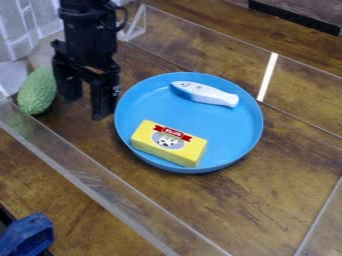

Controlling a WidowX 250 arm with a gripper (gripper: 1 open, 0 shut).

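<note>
My black gripper (86, 87) hangs at the upper left, open, with nothing seen between its dark fingers. It is left of a blue plate (234, 140) and just right of a green elongated vegetable (38, 94). On the plate lie a white fish-like object (205, 94) at the back and a yellow box (170, 143) with a red label at the front.
The dark wooden table (254, 220) is clear to the right and front. A blue object (24, 236) lies at the lower left corner. Clear, shiny edges run along the left side.
</note>
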